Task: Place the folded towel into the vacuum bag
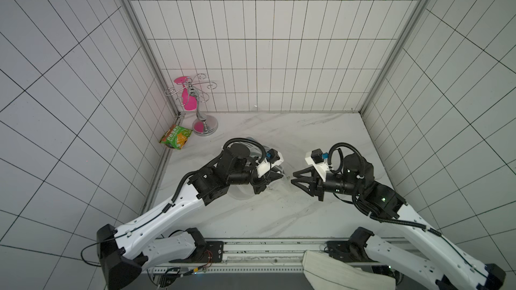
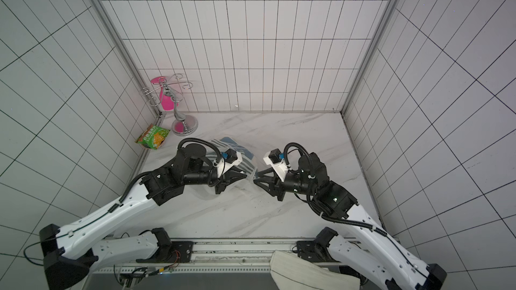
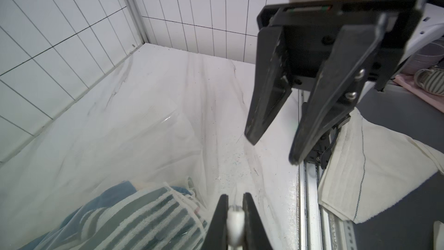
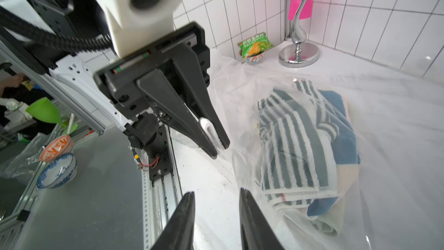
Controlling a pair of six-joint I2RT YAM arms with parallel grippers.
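Observation:
My left gripper is shut on a small white piece at the bag's near end, seen between the fingers in both wrist views. The clear plastic bag lies on the marble counter. The folded striped towel, with blue and cream layers, lies within the bag's plastic, beyond my grippers in the right wrist view and largely hidden by the left arm in the top views. My right gripper stands open just to the right of the left one, with nothing between its fingers.
A chrome stand with pink parts and a green snack packet sit at the back left. The counter's back right is clear. Tiled walls enclose three sides. A white cloth lies below the front edge.

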